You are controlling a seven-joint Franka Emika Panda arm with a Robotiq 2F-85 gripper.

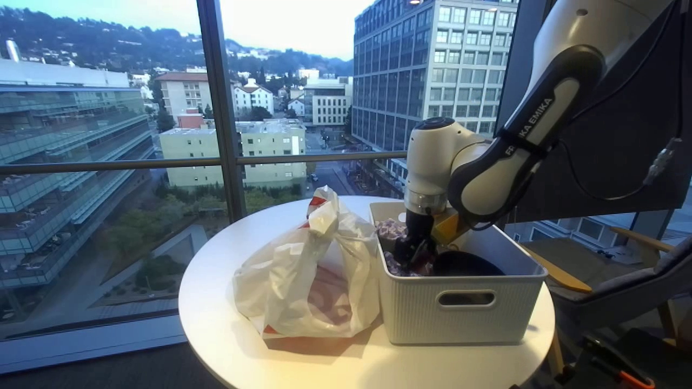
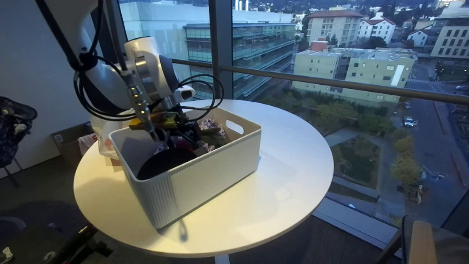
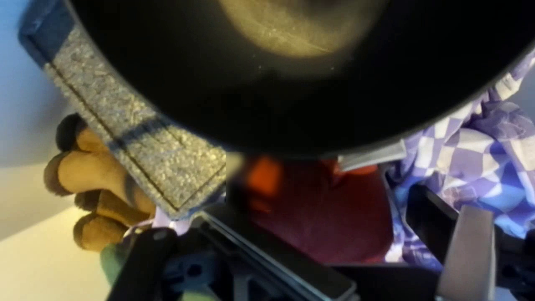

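Observation:
My gripper reaches down into the white bin on the round table. In the wrist view its fingers stand wide apart, so the gripper is open. A dark red object shows beyond and between the fingers; contact cannot be made out. A black round bowl or pan fills the upper part of that view, close beside the gripper. Purple checked cloth lies on the right. At left are a speckled grey block and a brown plush-like thing.
A tied white plastic bag stands against the bin's left side in exterior view 1. The bin's walls surround the gripper closely. Bare tabletop lies on the window side. A chair stands beyond the table.

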